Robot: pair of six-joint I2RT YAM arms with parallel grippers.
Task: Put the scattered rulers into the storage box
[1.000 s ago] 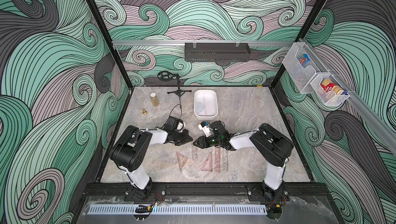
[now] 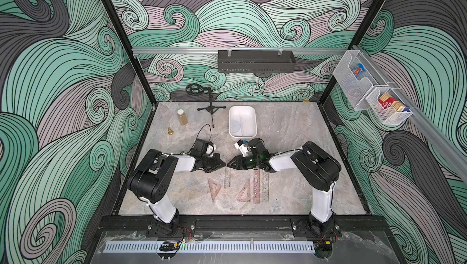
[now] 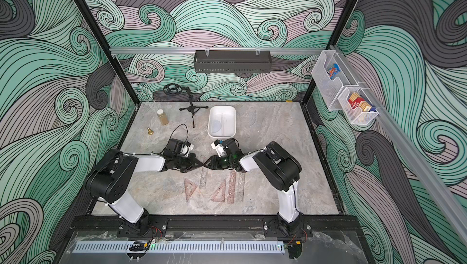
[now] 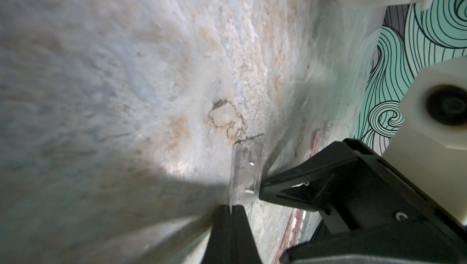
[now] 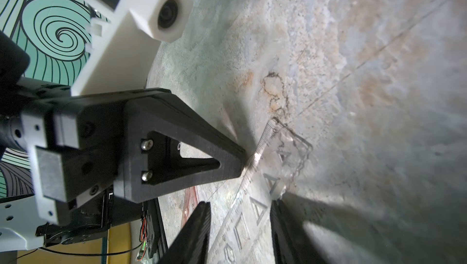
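Observation:
A narrow clear plastic ruler (image 2: 227, 180) lies on the table beneath the two facing grippers. My left gripper is shut with nothing between its fingers; the ruler (image 4: 246, 166) shows outside them, just beyond the tips. From the other side, my right gripper has its fingers spread, and the ruler (image 5: 257, 191) runs across the gap between them; contact cannot be judged. The white storage box (image 2: 255, 122) stands behind the arms with a pale rounded item inside. Nearer the front lie two pink set squares (image 2: 213, 189), a pink ruler (image 2: 256, 188) and another clear ruler (image 2: 265, 188).
A black stand (image 2: 211, 108), a capped bottle (image 2: 182, 117) and a small brass piece (image 2: 170, 131) stand at the back left. Wire baskets (image 2: 352, 86) hang on the right rail. Table to the right of the box is bare.
My right arm has shifted slightly left, toward the left gripper, and the clear ruler has slid a little left in the top left view. The left gripper stays shut, the right spread.

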